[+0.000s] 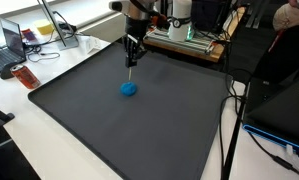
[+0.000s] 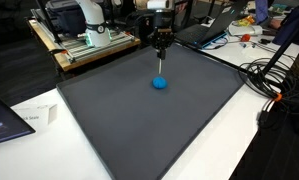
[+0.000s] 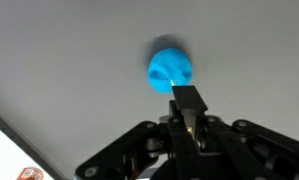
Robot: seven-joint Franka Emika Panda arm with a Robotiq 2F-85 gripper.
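A round blue object (image 1: 128,89), perhaps a small bowl or lid, rests on the dark grey table. My gripper (image 2: 161,46) stands above it, shut on a thin pale stick (image 2: 160,67) that hangs down almost upright. The stick's lower end reaches the blue object in both exterior views; whether it touches cannot be told. From the wrist, the blue object (image 3: 169,68) lies just beyond the gripper, whose dark fingers cover most of the stick.
Bare table (image 1: 139,130) surrounds the blue object. An orange-red can (image 1: 26,77) stands beyond the table edge, near a laptop (image 1: 9,45). A white robot base is at the back. Cables lie along the table's sides.
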